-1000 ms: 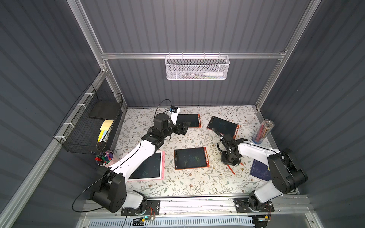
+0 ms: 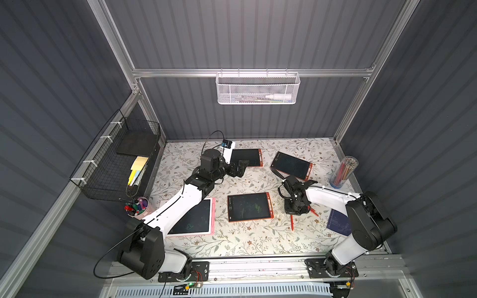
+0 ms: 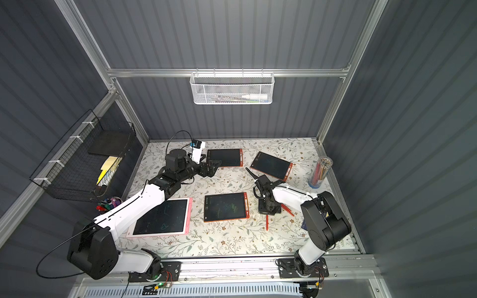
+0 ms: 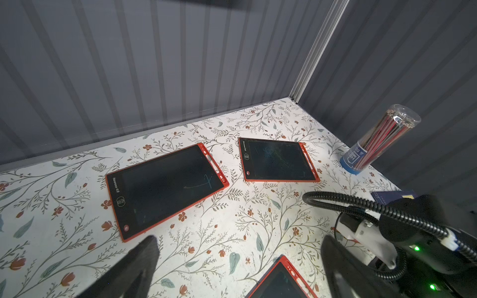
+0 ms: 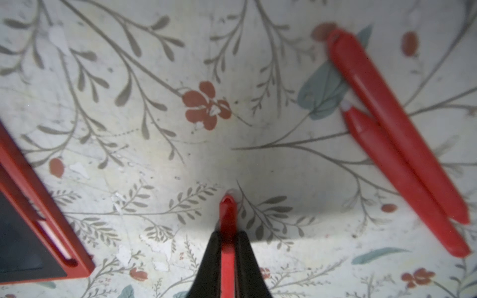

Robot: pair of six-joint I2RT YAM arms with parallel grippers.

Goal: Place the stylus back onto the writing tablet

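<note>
In the right wrist view a red stylus (image 5: 228,213) stands between the dark fingers of my right gripper, which are shut on its sides; its far tip points up the picture. From above, its near end pokes out below the gripper. Left of it, the red-framed tablet (image 5: 29,238) shows a pen slot along its edge; the same writing tablet (image 2: 250,206) lies mid-table. My left gripper is open and empty, its blurred fingers wide apart, above the back part of the table.
Two more red styluses (image 5: 397,124) lie side by side to the right. Other tablets are the back-left one (image 3: 226,157), the back-right one (image 3: 271,165) and a pink-edged one (image 3: 163,217). A clear jar (image 2: 343,171) and a blue booklet (image 2: 338,222) stand right.
The stylus under my right gripper has swung from slanted to nearly straight toward the front edge. Gripper and stylus have shifted slightly left, toward the middle tablet. The left arm has stayed put.
</note>
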